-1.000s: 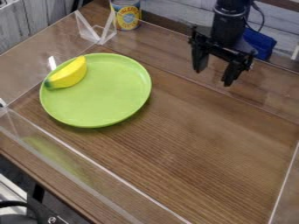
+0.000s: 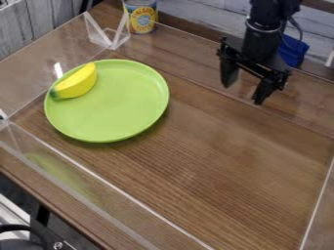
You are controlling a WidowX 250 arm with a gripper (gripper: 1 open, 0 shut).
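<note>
My black gripper (image 2: 248,78) is at the upper right, low over the wooden table (image 2: 196,166), its fingers standing open and apart. Nothing clear shows between them. A blue object (image 2: 291,51) sits just behind it at the back edge, partly hidden by the arm.
A green plate (image 2: 111,103) lies at the left with a yellow oblong object (image 2: 76,80) on its rim. A can (image 2: 140,14) and a clear object (image 2: 108,29) stand at the back left. The middle and front of the table are clear.
My gripper has shifted slightly at the back right, with small changes in its pose. The plate and the other objects have stayed in place.
</note>
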